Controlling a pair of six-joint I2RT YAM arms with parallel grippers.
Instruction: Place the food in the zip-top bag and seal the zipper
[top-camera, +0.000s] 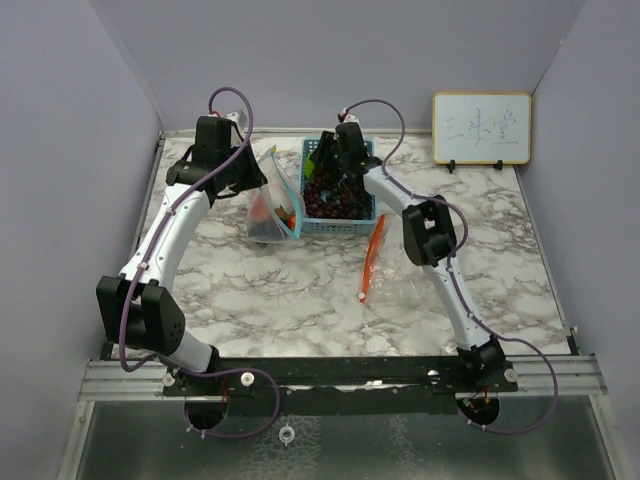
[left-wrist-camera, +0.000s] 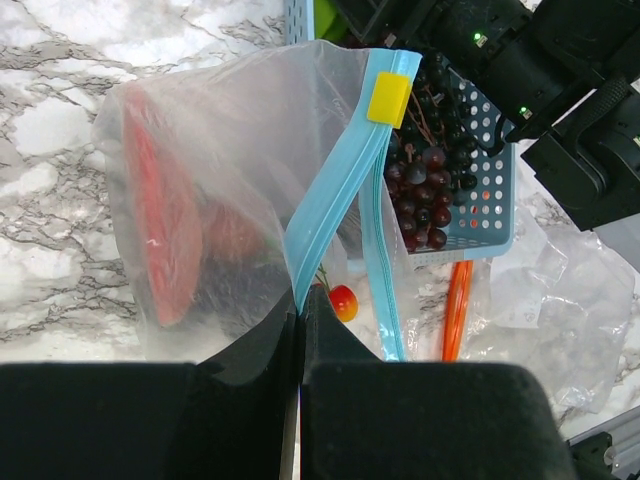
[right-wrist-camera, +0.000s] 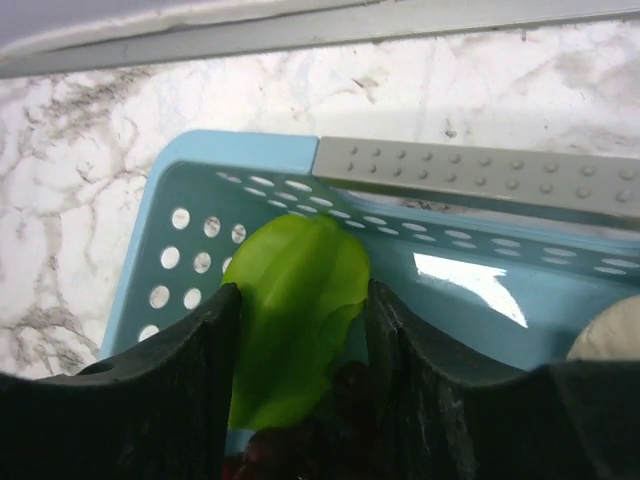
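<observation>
My left gripper is shut on the rim of the clear zip top bag (left-wrist-camera: 215, 130), which has a blue zipper and yellow slider (left-wrist-camera: 387, 98); red food and a cherry tomato (left-wrist-camera: 342, 304) show in it. My right gripper is down in the blue basket (right-wrist-camera: 170, 215), part open, fingertips at either side of a green leafy item (right-wrist-camera: 290, 265); whether they grip it is not clear. Dark grapes (left-wrist-camera: 430, 190) fill much of the basket.
An orange strip (left-wrist-camera: 458, 305) and clear bags (left-wrist-camera: 550, 330) lie right of the middle. A whiteboard (top-camera: 480, 128) stands at back right. The front of the marble table is mostly clear.
</observation>
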